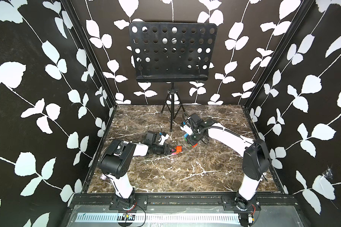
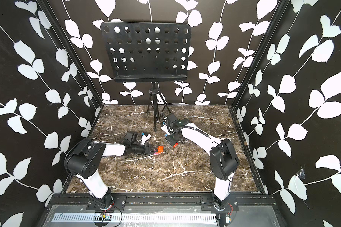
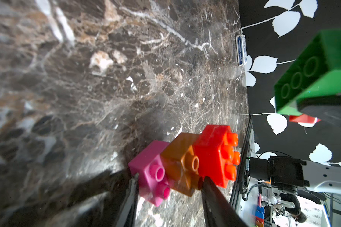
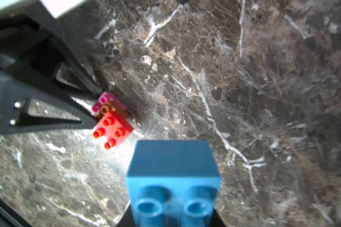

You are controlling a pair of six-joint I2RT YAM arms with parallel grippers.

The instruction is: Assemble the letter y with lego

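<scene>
A row of joined bricks, pink (image 3: 150, 172), orange-brown (image 3: 180, 162) and red (image 3: 214, 153), is held at the tips of my left gripper, which is shut on it close above the table. My right gripper is shut on a second brick piece. The blue brick (image 4: 173, 160) of that piece fills the lower middle of the right wrist view; a green brick (image 3: 310, 75) and some red (image 3: 305, 118) of it show in the left wrist view. Clear space separates the two pieces. How the right piece's bricks join is partly hidden by the fingers.
A black music stand (image 1: 173, 53) rises at the back, its tripod feet on the marble table (image 1: 200, 170). The table's front half is bare but for a small pinkish-white item at the left. A small box (image 3: 241, 50) lies near the right edge.
</scene>
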